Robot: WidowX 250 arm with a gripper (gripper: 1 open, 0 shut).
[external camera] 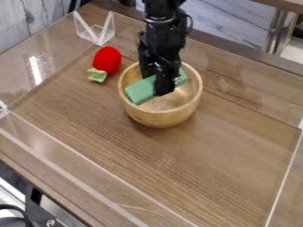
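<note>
The black gripper (158, 64) reaches down from the top of the view into a round wooden bowl (166, 113). It is shut on a green object (141, 90), which is tilted inside the bowl or just over it; the fingertips are partly hard to make out against the bowl.
A red object (108, 59) and a small light green piece (98, 75) lie left of the bowl. A clear plastic stand (95, 28) sits at the back left. The wooden table is clear in front and to the right.
</note>
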